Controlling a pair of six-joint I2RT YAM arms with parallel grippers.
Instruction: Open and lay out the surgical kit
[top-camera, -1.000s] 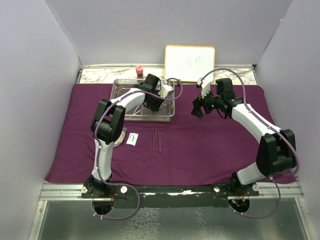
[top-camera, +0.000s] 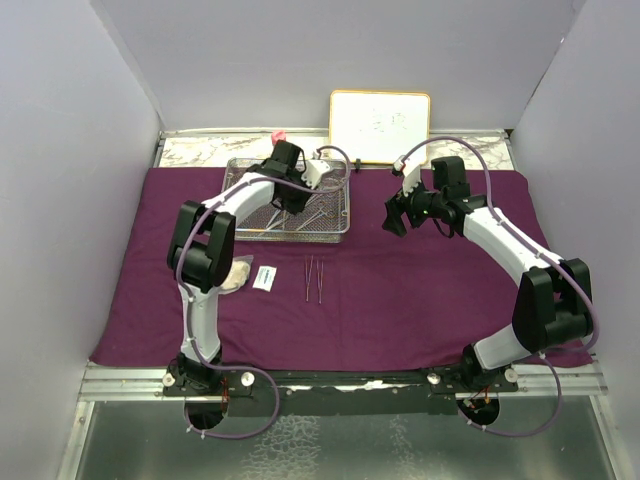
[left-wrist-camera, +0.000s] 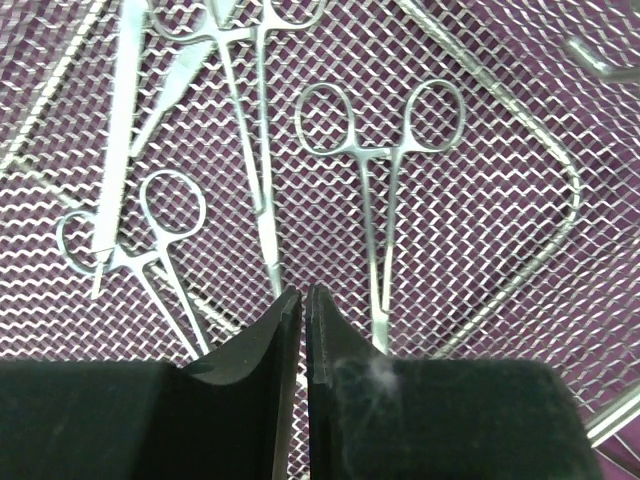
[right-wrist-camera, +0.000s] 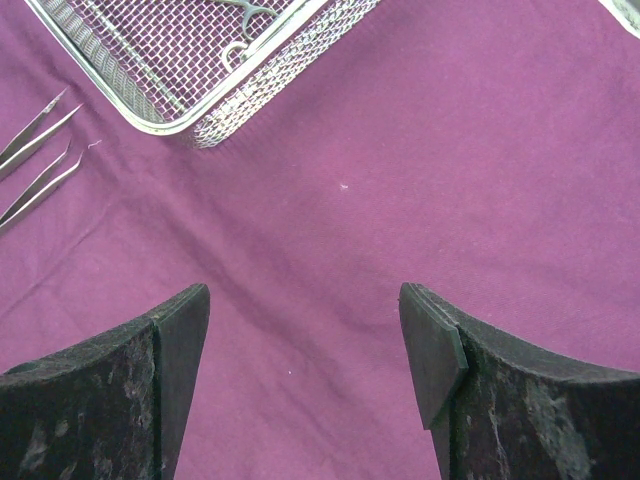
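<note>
My left gripper hangs over the mesh instrument tray (top-camera: 342, 225), fingertips close together just above the lower end of a long clamp (left-wrist-camera: 264, 150); whether it grips anything is unclear. Beside it in the left wrist view lie another clamp (left-wrist-camera: 390, 235), scissors (left-wrist-camera: 165, 235) and a flat instrument (left-wrist-camera: 120, 130). Two pairs of tweezers (top-camera: 320, 282), a white packet (top-camera: 264, 278) and a bagged item (top-camera: 235, 275) lie on the purple cloth below the tray. My right gripper is open above bare cloth right of the tray, nothing between its fingers.
A white board (top-camera: 380, 125) with orange edge stands at the back. A pink-topped item (top-camera: 278, 137) sits behind the tray, partly hidden. Cloth at the right and front is clear. Walls bound both sides.
The left arm has shifted leftward and slightly up within the tray area, now covering part of the pink-topped item. The right arm has not moved.
</note>
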